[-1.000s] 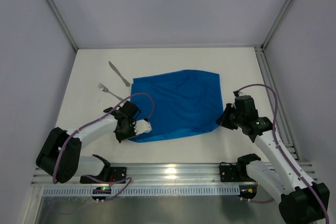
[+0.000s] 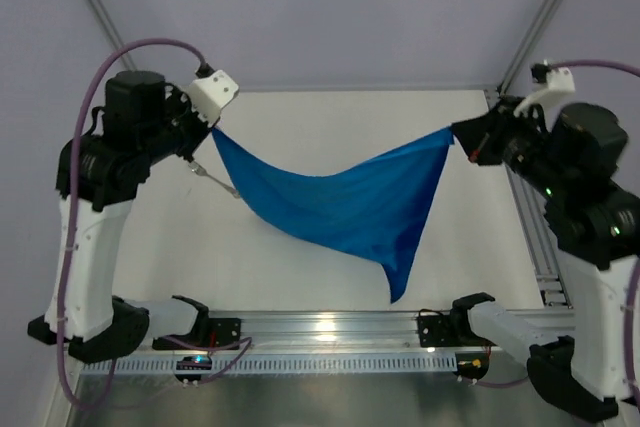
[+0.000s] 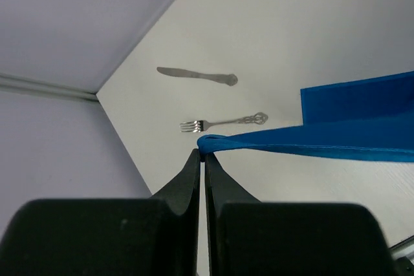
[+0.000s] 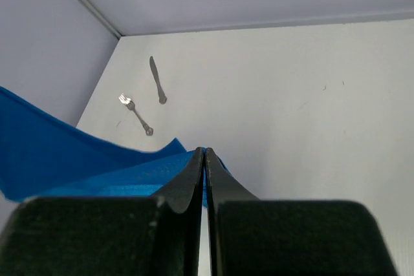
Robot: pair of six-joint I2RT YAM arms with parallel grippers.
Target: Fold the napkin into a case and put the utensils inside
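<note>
The blue napkin hangs stretched between my two raised grippers, sagging in the middle with a tip dangling toward the front. My left gripper is shut on one corner, seen clearly in the left wrist view. My right gripper is shut on the other corner. A silver fork and a silver knife lie side by side on the white table at the left; in the top view the fork is partly visible and the knife is hidden mostly behind the napkin's raised left corner.
The white table is clear at the back and right. Pale walls and metal rails border it, with a rail along the front edge.
Both grippers have risen and moved outward and toward the back, lifting the napkin from lying spread on the table to hanging between them.
</note>
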